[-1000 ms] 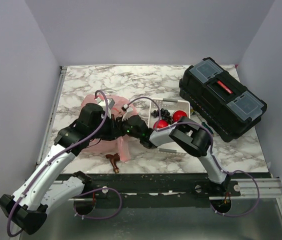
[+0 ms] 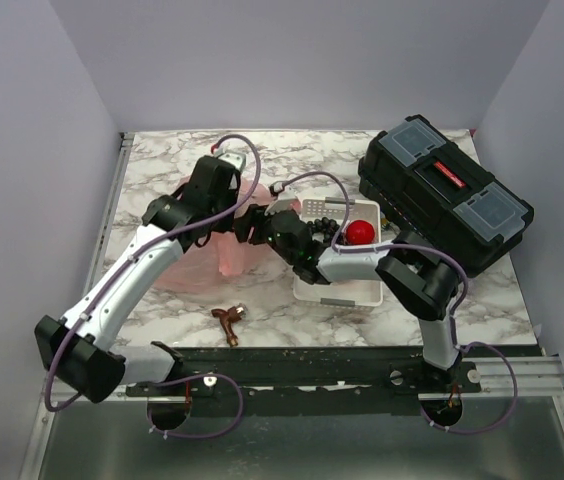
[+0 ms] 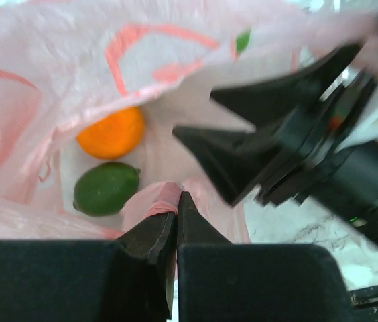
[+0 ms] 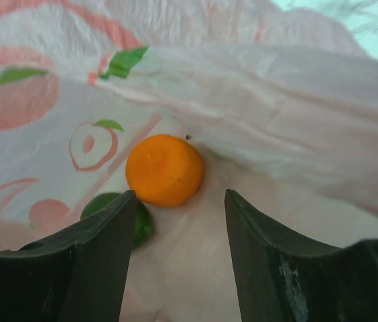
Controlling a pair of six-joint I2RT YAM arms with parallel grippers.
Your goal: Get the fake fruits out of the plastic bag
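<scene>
The pink plastic bag (image 2: 190, 270) lies under both grippers. My left gripper is shut on a fold of the bag's film, holding it up. Inside the bag an orange fruit and a green fruit lie side by side; the right wrist view shows the same orange fruit (image 4: 164, 168) and green fruit (image 4: 135, 228). My right gripper is part open at the bag's opening, facing these fruits, nothing between its fingers.
A white basket (image 2: 337, 292) holding a red fruit (image 2: 360, 232) and dark grapes is right of the bag. A black toolbox (image 2: 445, 195) stands at the back right. A brown hammer-like object (image 2: 229, 320) lies near the front edge.
My left gripper has risen toward the back right, lifting the bag's film. My right gripper has moved back slightly from the left one in the last second.
</scene>
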